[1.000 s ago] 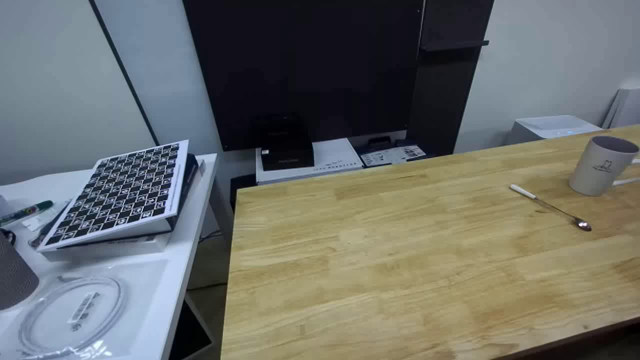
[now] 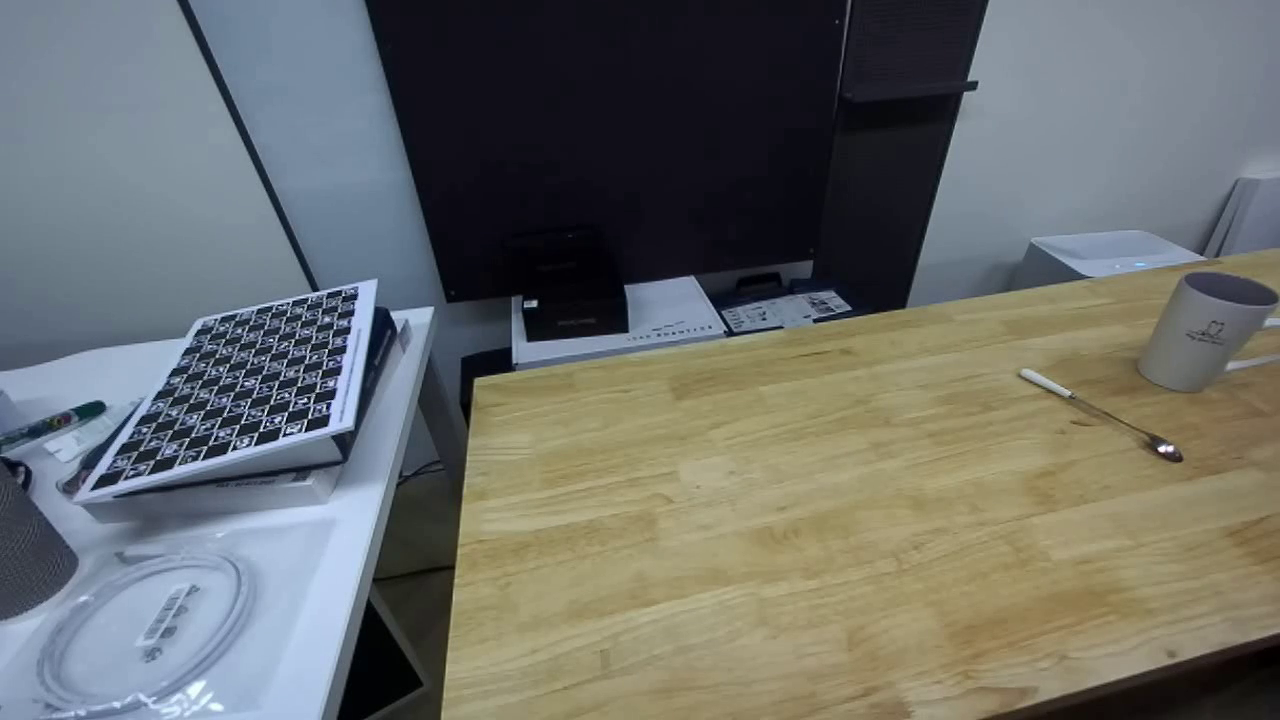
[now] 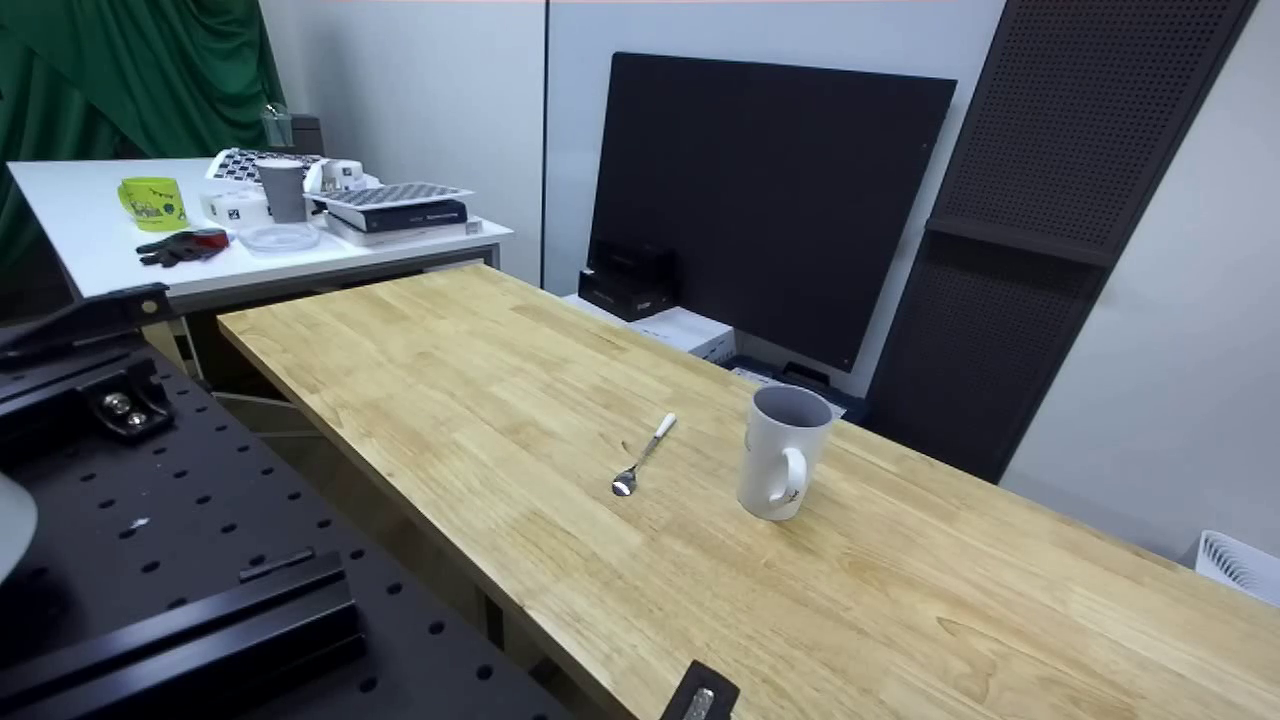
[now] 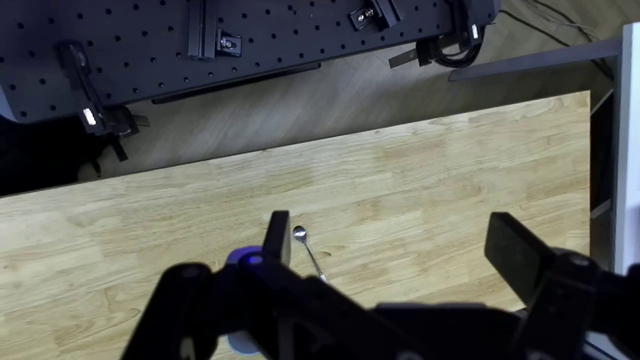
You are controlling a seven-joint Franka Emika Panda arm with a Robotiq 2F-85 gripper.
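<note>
A grey-white mug (image 3: 768, 470) stands upright on the wooden table, its handle facing the camera in exterior view 2. Beside it, apart, lies a metal spoon (image 3: 644, 455) with a white handle end. Exterior view 1 has the same mug (image 2: 1197, 336) at the right edge, the spoon (image 2: 1101, 414) to its left. From above in the wrist view, my gripper is wide open, its dark fingers far apart and nothing held. The spoon (image 4: 309, 252) appears between them, well below, near the left finger. That finger and the gripper body hide most of the mug (image 4: 241, 255).
Most of the wooden table (image 2: 780, 516) is bare. A white side table (image 3: 120, 252) at its far end carries books, a cup and other items. The black perforated base plate (image 3: 300, 576) runs along the near side, across a gap. A black panel (image 3: 756, 204) stands behind.
</note>
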